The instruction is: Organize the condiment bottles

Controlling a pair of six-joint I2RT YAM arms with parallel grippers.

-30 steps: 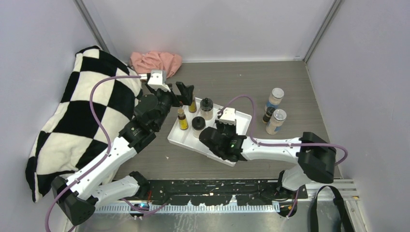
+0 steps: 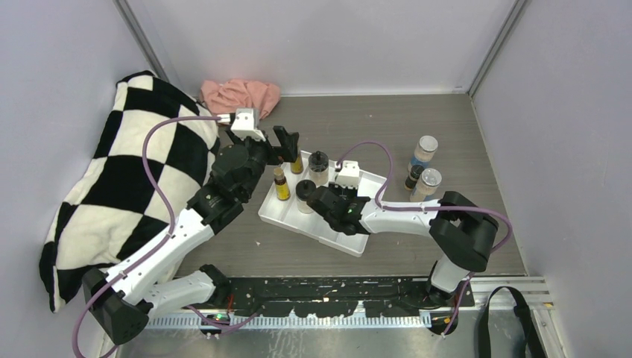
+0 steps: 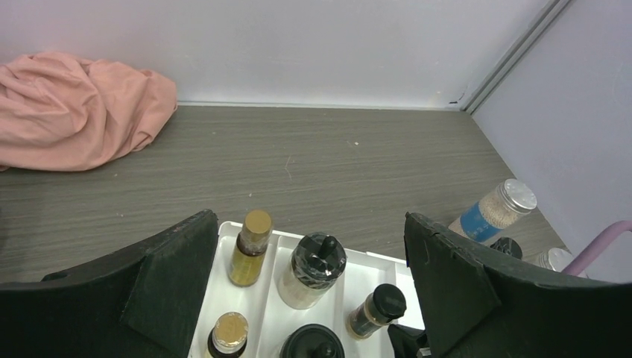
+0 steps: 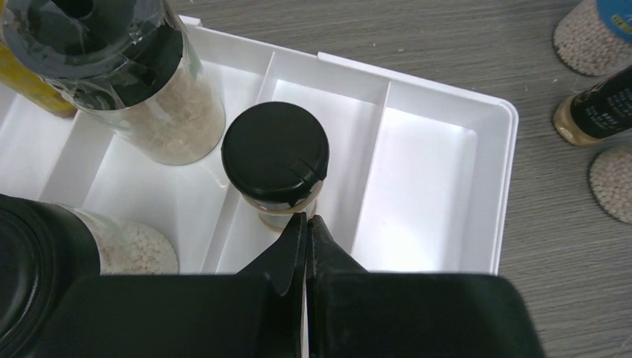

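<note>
In the top view the white tray (image 2: 276, 214) sits mid-table, its compartments holding two yellow bottles (image 2: 282, 184) and two black-capped clear jars (image 2: 318, 168). One small black-capped bottle stands in another compartment, leaning a little in the left wrist view. Near it, above the tray, is my right gripper, fingers nearly together; nothing is visible between its fingers. My left gripper (image 2: 287, 145) hangs open and empty above the tray's back left corner. Right of the tray are two silver-lidded jars (image 2: 425, 149) and a small dark bottle (image 2: 414, 176).
The tray's rightmost compartment (image 4: 421, 179) is empty. A pink cloth (image 2: 238, 98) lies at the back left, and a checkered cushion (image 2: 112, 168) fills the left side. Bare table shows behind the tray and at the front.
My right arm has shifted slightly, its elbow moving left and its gripper back a little over the tray. The left arm has barely moved.
</note>
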